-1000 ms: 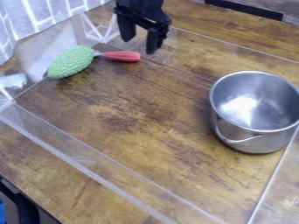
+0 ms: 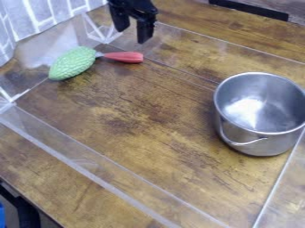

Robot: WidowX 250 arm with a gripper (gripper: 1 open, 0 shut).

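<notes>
My gripper [image 2: 132,27] hangs at the top centre of the camera view, dark and partly cut off by the frame edge, its fingers pointing down; they look apart, with nothing visible between them. Below it and to the left, a green knobbly toy vegetable [image 2: 71,64], like a corn cob or gourd, lies on the wooden surface. A red object [image 2: 125,57] with a thin neck lies just to its right, below the gripper and apart from it.
A steel pot [image 2: 259,114] stands at the right. The middle and lower wooden surface [image 2: 131,142] is clear. Clear plastic strips or walls border it, and a pale fabric-like backdrop is at the top left.
My gripper has moved up and to the left since about a second ago, away from the red object. The toys and the pot are unchanged.
</notes>
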